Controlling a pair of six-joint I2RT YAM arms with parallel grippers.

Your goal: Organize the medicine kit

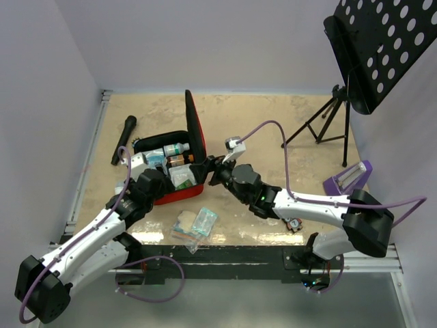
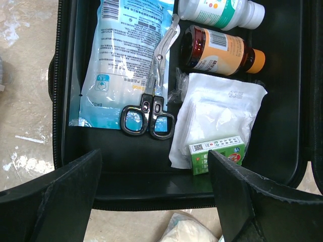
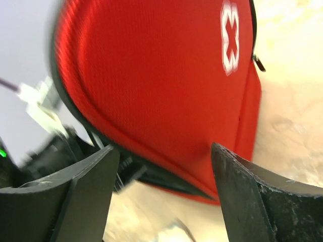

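Note:
The medicine case (image 1: 179, 195) stands with its lid (image 1: 194, 123) raised nearly upright. Inside are a blue pouch (image 2: 108, 75), black-handled scissors (image 2: 145, 121), a white bottle (image 2: 217, 12), an orange-labelled bottle (image 2: 217, 53), white packets (image 2: 212, 111) and a green box (image 2: 217, 154). My left gripper hangs open over the case's lower edge, nothing held. My right gripper (image 1: 210, 171) is at the lid; in the right wrist view the red outer face (image 3: 156, 70) fills much of the space beyond and between its fingers, which stand apart.
Loose packets (image 1: 194, 225) lie in front of the case. A black cylinder (image 1: 124, 137) lies at left. A tripod stand (image 1: 328, 130) and a purple object (image 1: 347, 180) occupy the right side.

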